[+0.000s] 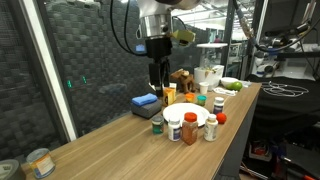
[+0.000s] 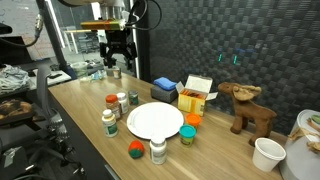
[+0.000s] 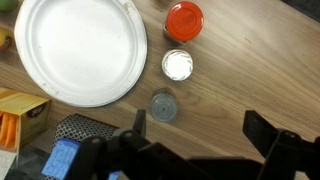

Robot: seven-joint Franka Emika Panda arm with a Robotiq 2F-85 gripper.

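My gripper is open and empty, its two dark fingers wide apart above the bare wood in the wrist view. Near the left finger stands a grey-lidded jar (image 3: 164, 106), seen from above; beyond it are a white-lidded bottle (image 3: 177, 65) and a red-lidded jar (image 3: 184, 21). A white plate (image 3: 82, 45) fills the upper left. From the side, the gripper (image 1: 159, 87) hangs well above the table, clear of the small dark jar (image 1: 157, 125) below. The second exterior view also has the gripper (image 2: 117, 62) high over the table, touching nothing.
Beside the plate (image 2: 155, 122) are a yellow box (image 2: 196, 99), a blue sponge (image 2: 165, 84), an orange lid, a teal-lidded jar (image 2: 187, 135), a red-and-green ball (image 2: 136, 149) and bottles. A plush moose (image 2: 255, 108) and a white cup (image 2: 268, 153) stand farther along. Two jars stand on the table (image 1: 105, 150) at left in the first exterior view.
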